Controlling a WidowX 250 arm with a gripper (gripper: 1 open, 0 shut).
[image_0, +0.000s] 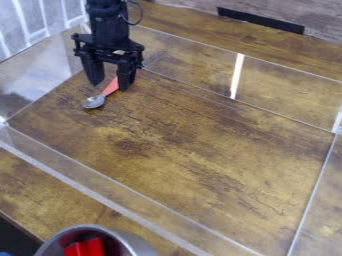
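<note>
My black gripper (110, 72) hangs at the upper left of the wooden surface, just over a spoon-like utensil with a red handle (112, 88) and a silver head (94, 101). The gripper's fingers point down at either side near the top of the handle. They look apart; whether they touch the utensil cannot be told.
Clear low walls (40, 155) border the wooden workspace (201, 160), whose middle and right are bare. A metal bowl (127, 244) with red objects (84, 247) sits outside at the bottom left. A white curtain-like panel stands at the upper left.
</note>
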